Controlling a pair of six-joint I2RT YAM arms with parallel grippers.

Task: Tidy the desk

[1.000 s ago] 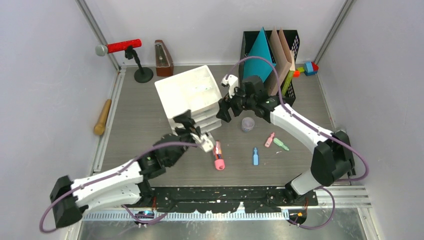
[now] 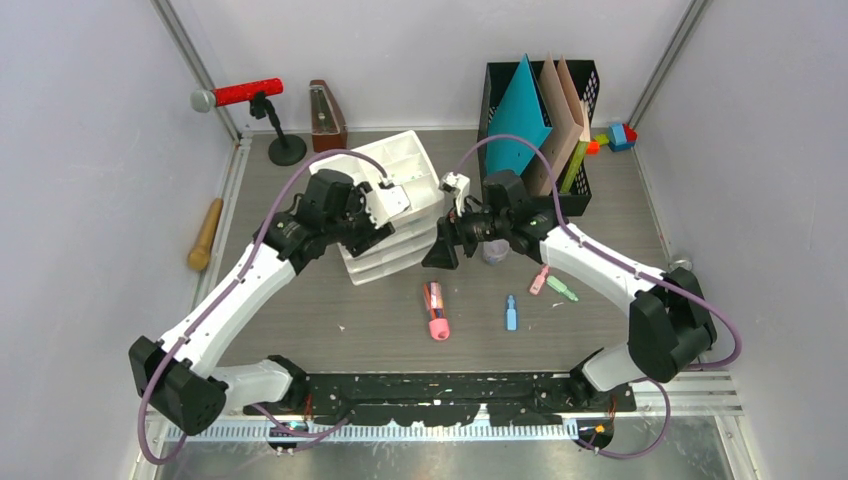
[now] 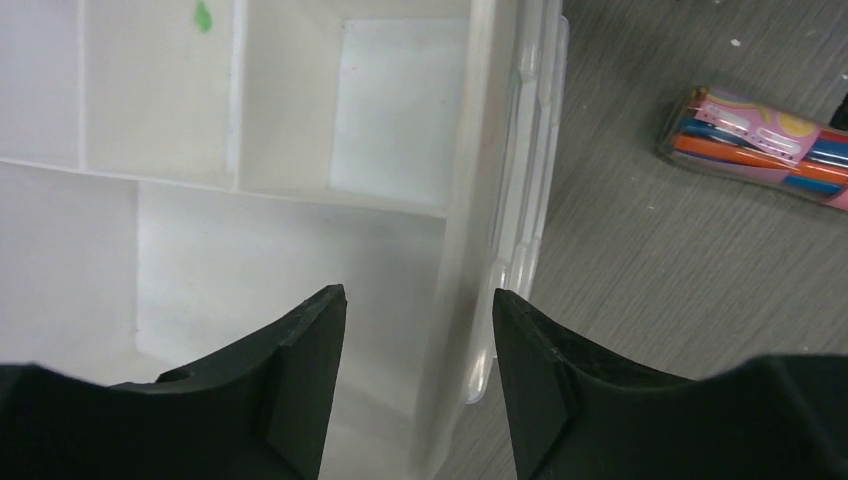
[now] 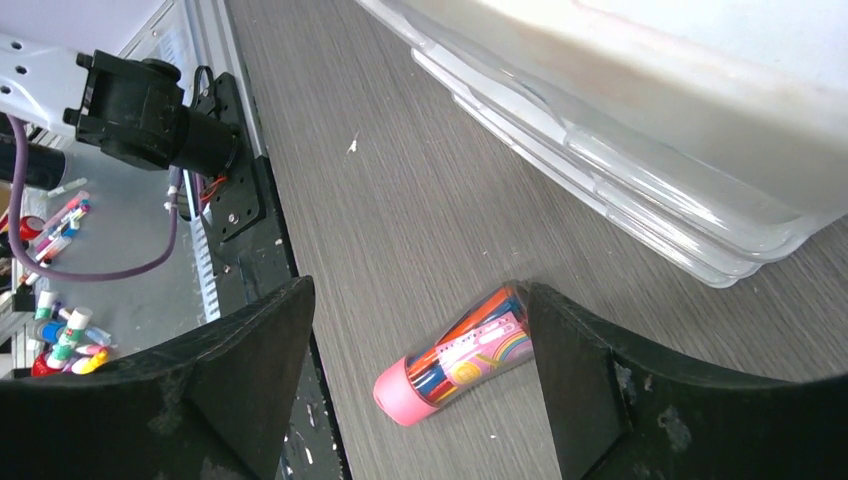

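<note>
A white stacked organizer stands at the back middle, its compartments visible in the left wrist view. My left gripper is part open over the organizer's front rim; whether it touches is unclear. A pencil tube with pink cap lies on the desk in front of the organizer. My right gripper is open, right of the organizer and above the desk, with the tube below it in the right wrist view. Pink, green and blue small bottle-like items lie to the right.
A black file holder with folders is at back right, blocks beside it. A microphone stand and metronome stand at back left. A clear container is partly behind the right arm. The front-left desk is clear.
My left arm has moved up and back from the front of the desk to over the organizer. The right gripper has shifted slightly toward the front-left.
</note>
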